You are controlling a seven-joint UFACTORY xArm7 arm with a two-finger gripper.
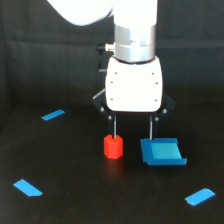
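A white robot arm reaches down from the top centre, its gripper (133, 128) open above the dark table, with thin fingers apart. A red hexagonal block (113, 147) stands just below the left finger. To its right, a light blue square (165, 155) edged with blue tape lies under the right finger's side. Nothing shows between the fingers.
Short blue tape strips lie on the table at the left (53, 114), front left (28, 188) and front right (200, 196). The rest of the dark table (100, 195) is clear.
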